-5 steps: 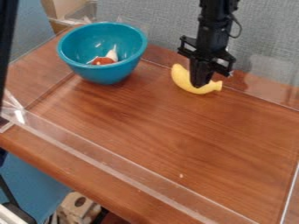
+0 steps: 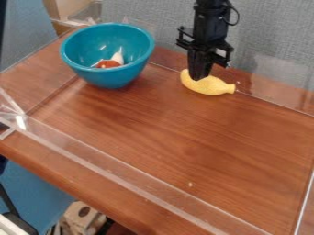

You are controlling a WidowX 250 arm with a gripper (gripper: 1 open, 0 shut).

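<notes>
A yellow banana-like object (image 2: 211,85) lies near the back of the wooden table (image 2: 160,156). My black gripper (image 2: 196,72) hangs just above its left part, pointing down; the fingertips are small and dark, and nothing clearly shows held between them. A teal bowl (image 2: 106,80) stands to the left, holding a white and reddish item (image 2: 108,64).
Clear plastic edging runs along the table's borders. A grey textured wall stands behind. The middle and front of the tabletop are free. Below the left edge is a blue surface with dark legs and wooden pieces.
My gripper has moved left and a little upward from over the middle of the yellow object. That object lies in about the same place.
</notes>
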